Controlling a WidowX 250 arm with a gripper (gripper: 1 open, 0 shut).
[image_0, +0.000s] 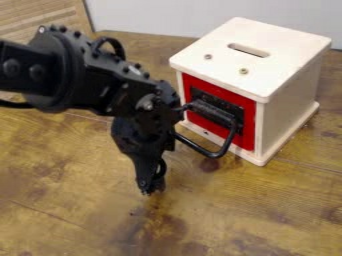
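Note:
A black robot arm reaches in from the left, with its gripper (151, 182) pointing down low over the wooden floor, just in front of and left of a white wooden box (286, 102). The box has a red front panel (245, 140) with a black fitting and a black bar handle (219, 150) sticking out toward the arm, close beside the gripper's housing. The fingertips are dark and small, and whether they are apart or together is unclear.
Bare wooden floor (254, 215) fills the foreground and the right front. A light wooden board (43, 15) and a pale wall stand at the back.

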